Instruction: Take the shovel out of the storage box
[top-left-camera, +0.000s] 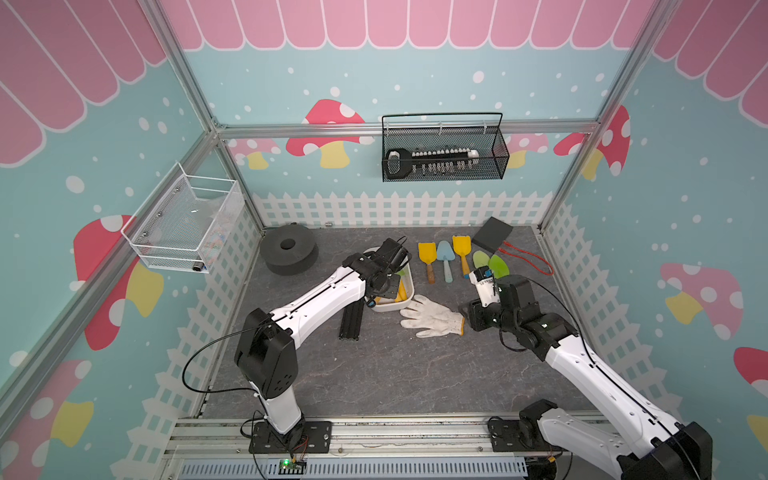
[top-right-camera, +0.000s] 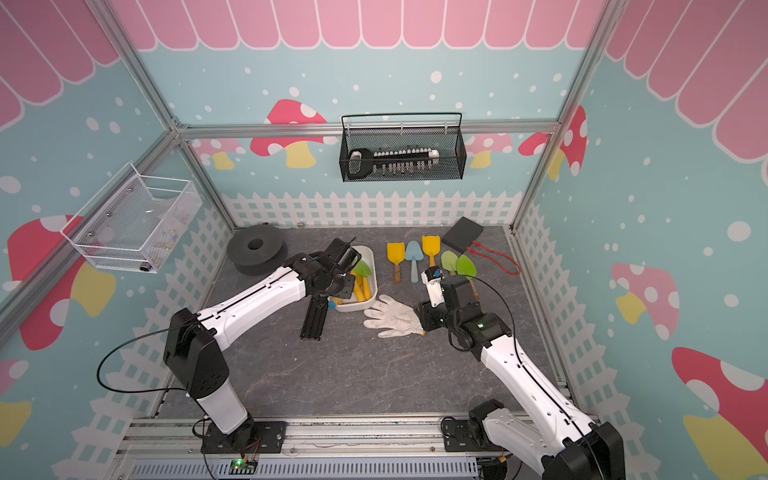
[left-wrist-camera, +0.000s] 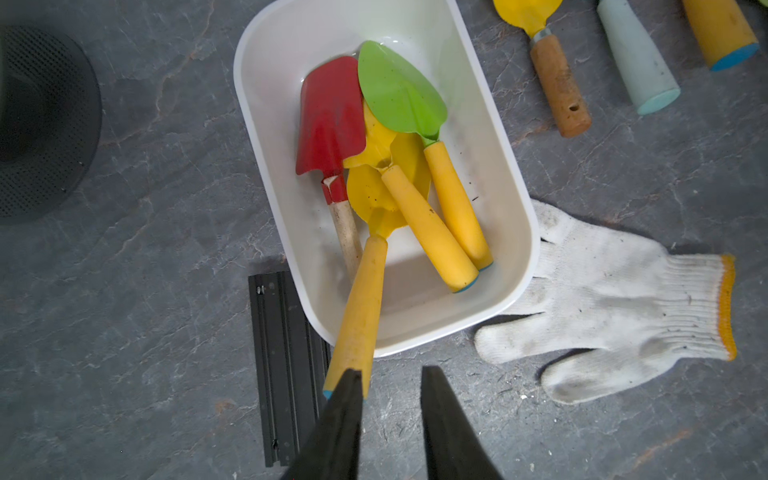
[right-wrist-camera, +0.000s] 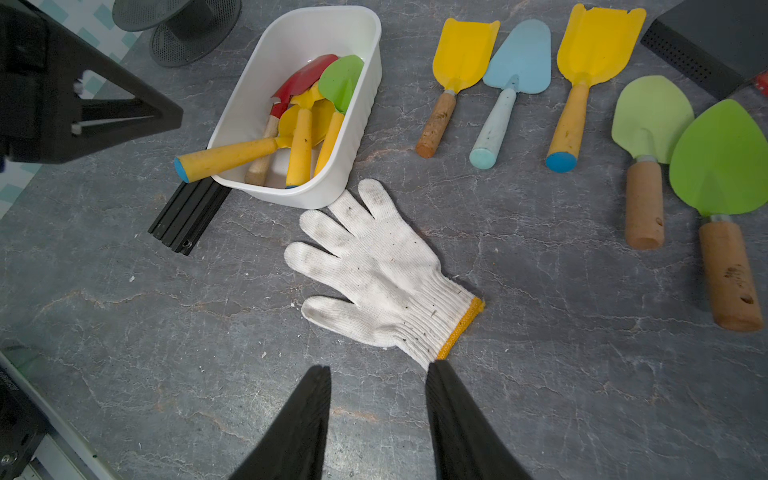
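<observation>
The white storage box (left-wrist-camera: 257, 160) holds several shovels: a red one (left-wrist-camera: 328, 112), a green one (left-wrist-camera: 400, 88) and yellow ones; one yellow handle (left-wrist-camera: 358, 320) reaches over the box's near rim. Above that end of the box is my left gripper, its fingers apart beside the handle's end, with nothing seen held. My right gripper hangs over the table to the right of the glove, fingers apart and empty.
A white glove (right-wrist-camera: 384, 288) lies beside the box, black bars (right-wrist-camera: 188, 212) on its other side. More shovels (right-wrist-camera: 464, 52) lie in a row at the back right, a dark reel (top-left-camera: 288, 248) at back left. The front table is clear.
</observation>
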